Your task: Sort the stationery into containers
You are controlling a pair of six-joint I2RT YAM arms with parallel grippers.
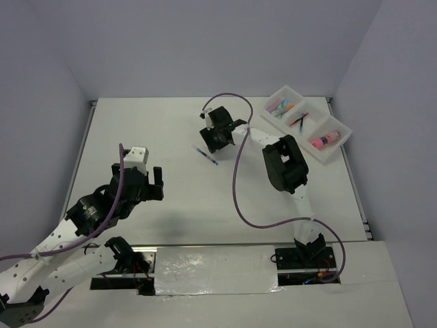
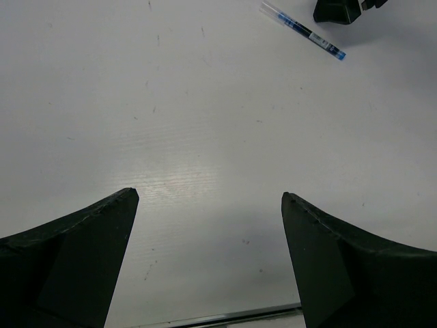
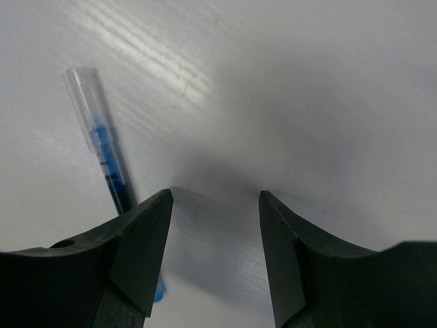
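Observation:
A slim pen with clear cap and blue-black barrel (image 1: 205, 155) lies on the white table; in the left wrist view the pen (image 2: 307, 33) is at the upper right. My right gripper (image 1: 214, 142) is low over the table just beside it; in the right wrist view the pen (image 3: 109, 157) runs under the left finger, and its blue end shows in the gap between the part-open fingers. My left gripper (image 1: 154, 184) hangs open over the left front of the table, empty.
A white three-compartment container (image 1: 328, 151) at the back right holds several pens, markers and a pink cylindrical item. The middle and left of the table are clear except for the pen.

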